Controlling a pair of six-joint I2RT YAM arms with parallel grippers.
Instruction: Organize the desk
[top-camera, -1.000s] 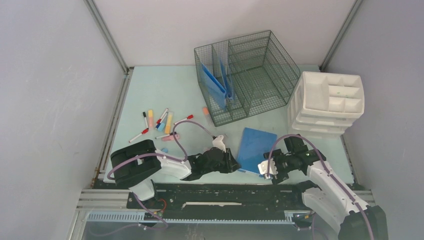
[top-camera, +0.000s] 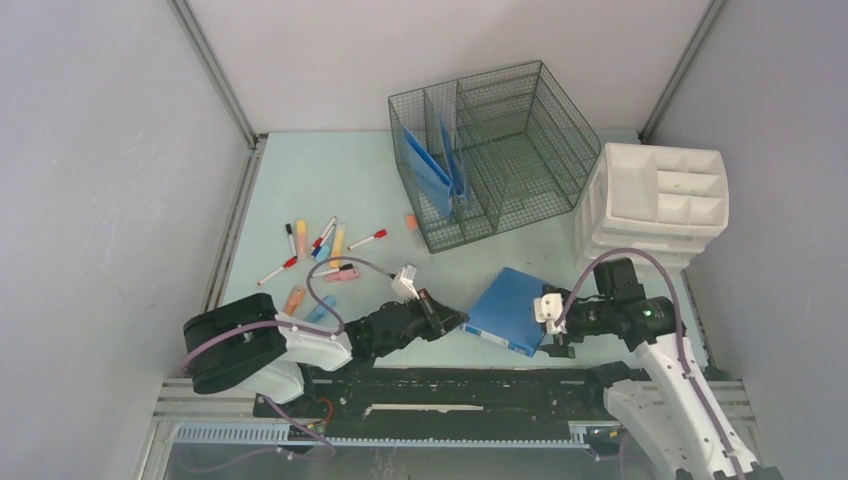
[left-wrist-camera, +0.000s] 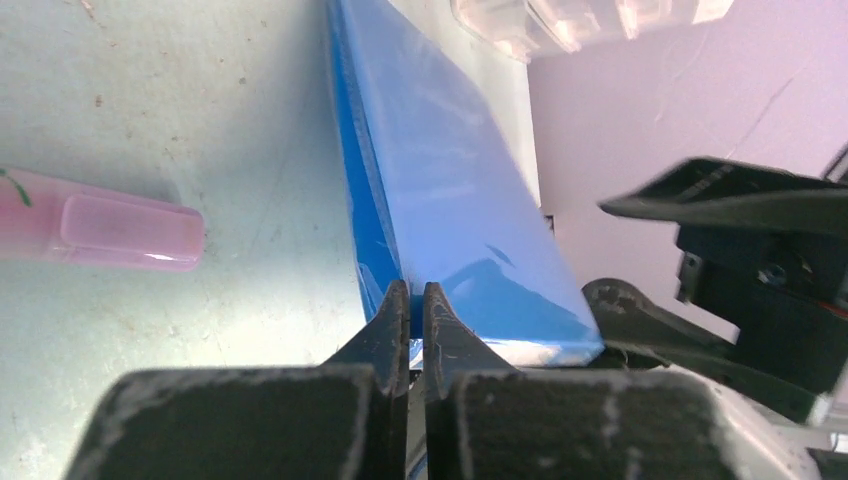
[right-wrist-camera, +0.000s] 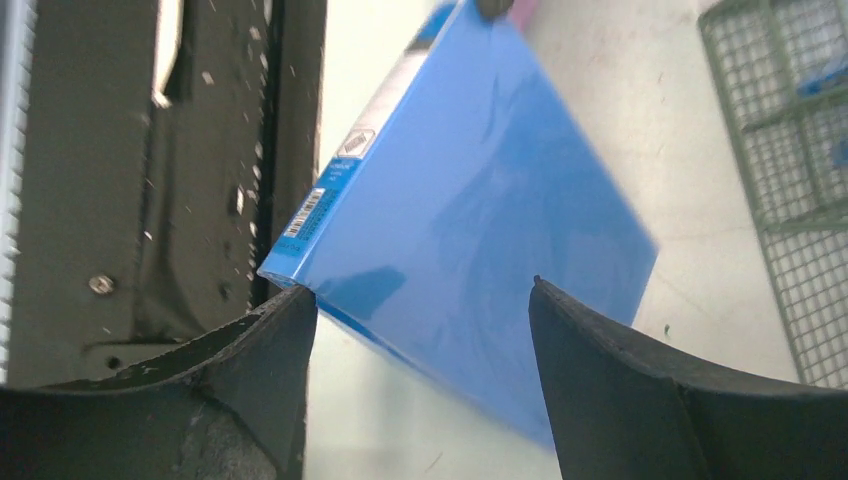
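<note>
The blue folder (top-camera: 508, 306) is tilted near the desk's front edge, with its labelled spine toward the front. In the top view, my left gripper (top-camera: 462, 318) meets its left front corner. The left wrist view shows the left fingers together, with the edge of the folder (left-wrist-camera: 460, 210) pinched at their tips. My right gripper is open; its fingers stand apart near the folder's other front corner (right-wrist-camera: 300, 265), not closed on it. Two blue folders (top-camera: 428, 170) stand in the wire rack (top-camera: 520, 215).
Markers and highlighters (top-camera: 325, 250) lie scattered over the left side of the desk. A white drawer unit (top-camera: 630, 195) stands at the right, beside the rack. Bare desk (top-camera: 310, 165) shows at the back left.
My left gripper has closed from partly open and moved slightly left. The folder has shifted and turned with it, its right side now tilted. My right gripper has drawn back to the right.
</note>
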